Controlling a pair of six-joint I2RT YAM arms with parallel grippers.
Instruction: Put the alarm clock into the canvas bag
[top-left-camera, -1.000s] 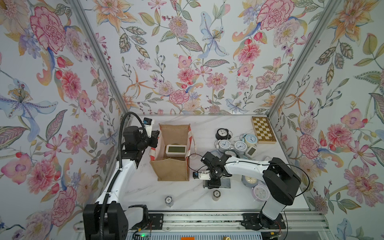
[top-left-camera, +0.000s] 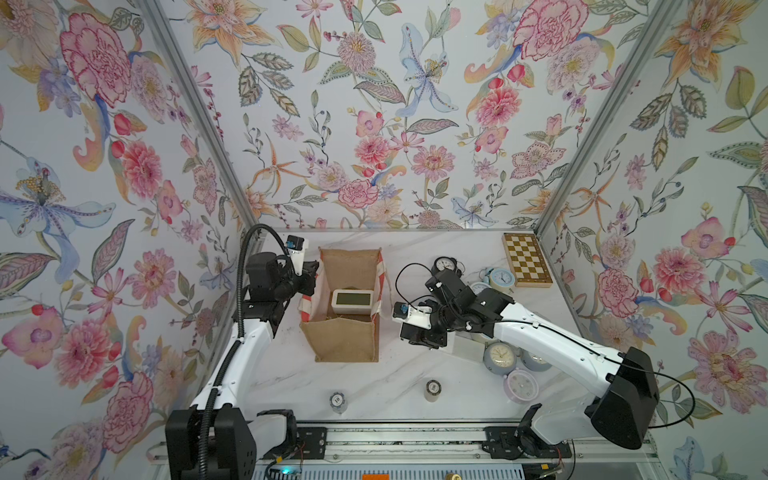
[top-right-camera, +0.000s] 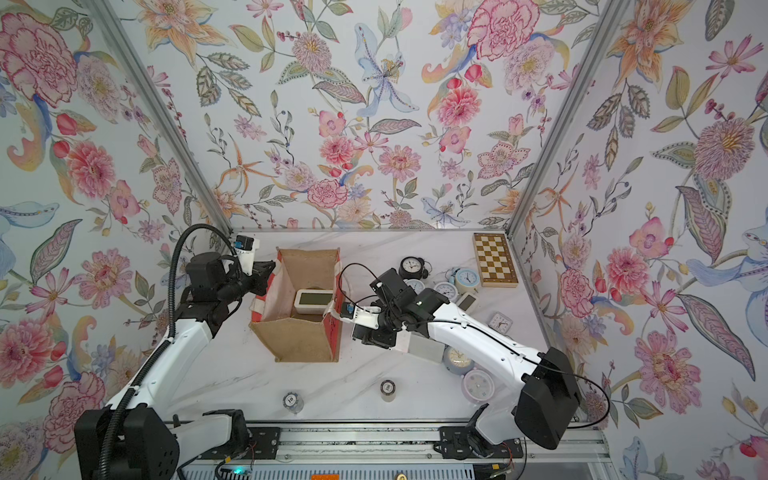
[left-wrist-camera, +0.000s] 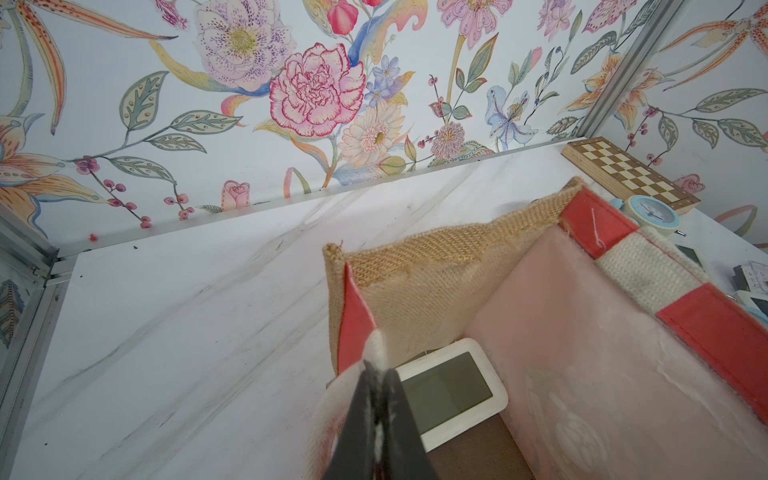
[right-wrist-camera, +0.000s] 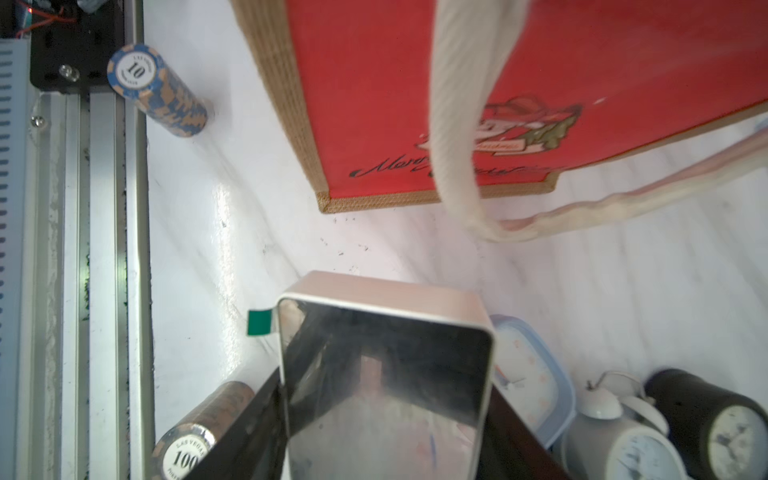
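Observation:
The canvas bag (top-left-camera: 344, 342) stands open-topped left of centre, red-sided with a cream handle (right-wrist-camera: 460, 120). Inside it lies a white digital clock (left-wrist-camera: 452, 392) with a grey display. My left gripper is shut at the bag's left rim, pinching its pale strap. A rectangular clock (right-wrist-camera: 384, 376) with a glossy dark face, pale casing and green tab sits between the fingers of my right gripper. In the top right view this clock (top-right-camera: 424, 348) is raised over the table, right of the bag and outside it.
Several other clocks, among them a black one (top-right-camera: 413, 267) and a pink one (top-right-camera: 478, 385), crowd the right side. Two chip stacks stand in front, one blue (right-wrist-camera: 164, 92) and one brown (right-wrist-camera: 200, 432). A chessboard (top-left-camera: 528, 260) lies at the back right.
The left arm and bag stay practically still.

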